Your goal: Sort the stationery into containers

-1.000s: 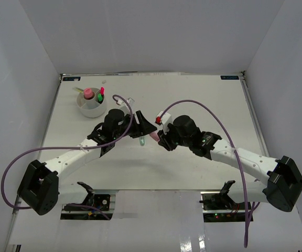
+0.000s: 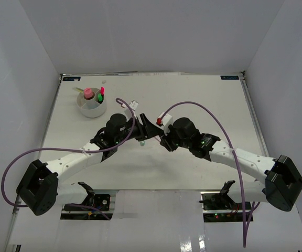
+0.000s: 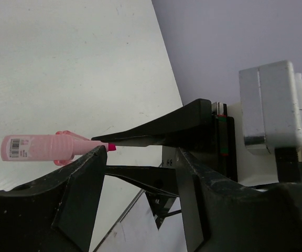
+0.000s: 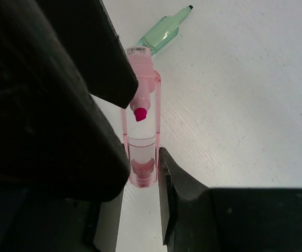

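My right gripper is shut on the clear end of a pink highlighter, whose magenta tip also shows in the right wrist view. Between the arms in the top view, only a little of it is visible. My left gripper stands part open with its fingers (image 4: 110, 86) beside the highlighter; whether they touch it I cannot tell. A green highlighter (image 4: 164, 32) lies on the table just beyond. At the back left stands the white round container (image 2: 92, 111), holding a pink item (image 2: 88, 93) and other coloured pieces.
The two grippers are very close together near the table's middle. A small clear object (image 2: 104, 81) lies behind the container. Open white table (image 2: 214, 100) spreads behind and to the right of the right arm. Walls (image 2: 282, 68) close in the sides and back.
My left gripper has shifted slightly right and toward the near side, its fingers now covering more of the pink highlighter in the top view. The right arm has barely moved.
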